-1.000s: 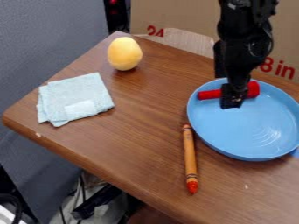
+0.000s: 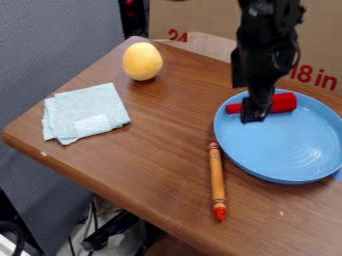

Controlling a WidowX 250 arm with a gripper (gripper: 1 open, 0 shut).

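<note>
My black gripper (image 2: 257, 102) is low over the back of a blue plate (image 2: 281, 150), at a red cylinder (image 2: 285, 101) lying there; its fingertips are dark, and whether they grip the cylinder is unclear. An orange crayon-like stick (image 2: 217, 182) with a red tip lies left of the plate.
A yellow egg-shaped object (image 2: 142, 61) stands at the back left of the wooden table (image 2: 147, 180). A folded pale cloth (image 2: 84, 113) lies at the left. The table's middle is clear. A cardboard box (image 2: 194, 20) is behind.
Over the last second the gripper has shifted slightly at the red cylinder. The other things have not visibly moved.
</note>
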